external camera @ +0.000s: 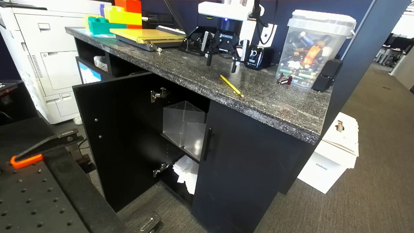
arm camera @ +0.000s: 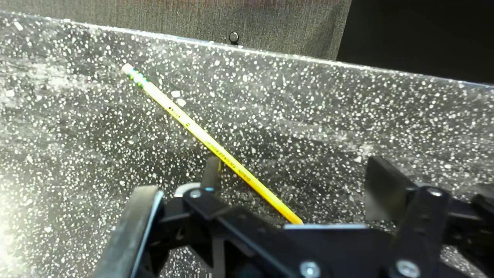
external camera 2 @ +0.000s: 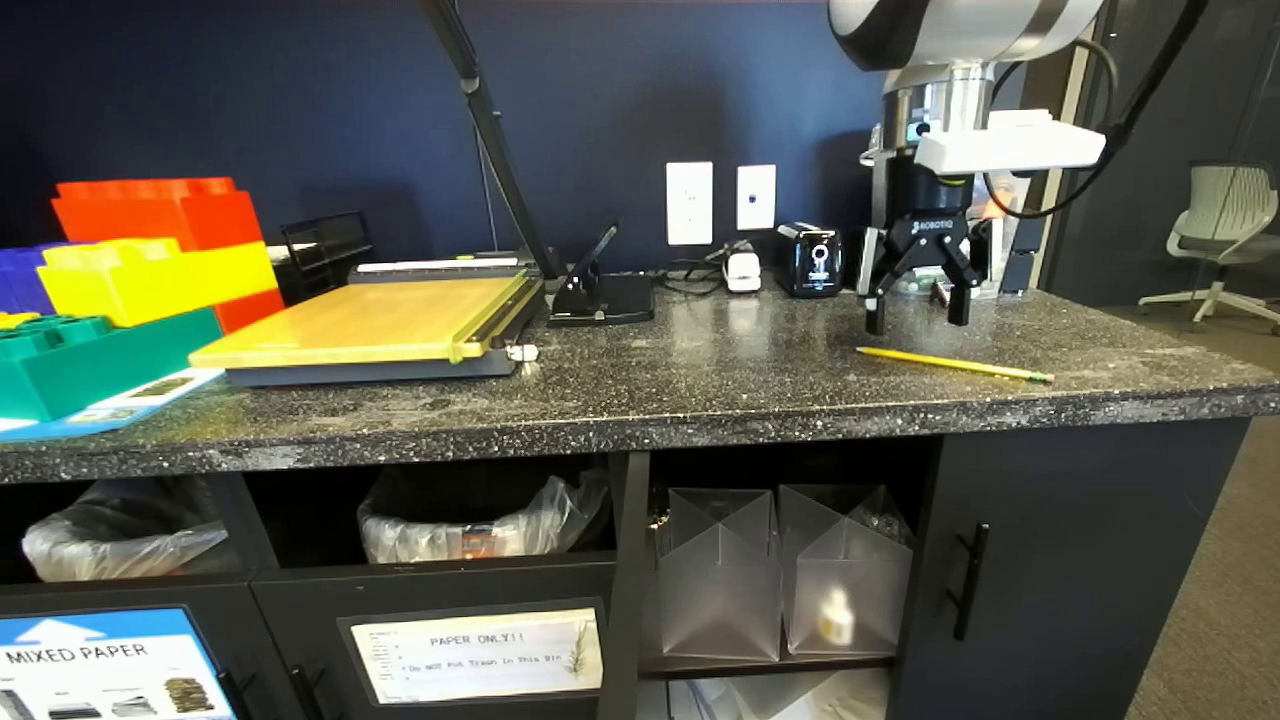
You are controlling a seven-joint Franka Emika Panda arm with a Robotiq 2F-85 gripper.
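A yellow pencil (external camera: 231, 85) lies flat on the speckled dark countertop (external camera 2: 720, 360), near its front edge. Its eraser end points toward that edge, as the wrist view shows the pencil (arm camera: 208, 141) running diagonally, its tip end cut off by the gripper's body. My gripper (external camera: 221, 65) hangs above the counter, behind the pencil and apart from it. The fingers (external camera 2: 875, 316) are spread wide, pointing down, with nothing held between them. In exterior view 2 the gripper (external camera 2: 917, 314) is over the pencil's left half.
A clear bucket of batteries (external camera: 310, 50) stands to the right, a black electric sharpener (external camera 2: 809, 260) behind. A yellow paper cutter (external camera 2: 384, 318) and large toy bricks (external camera 2: 156, 264) occupy the left. Below, a cabinet door (external camera: 124, 136) hangs open. Around the pencil the counter is clear.
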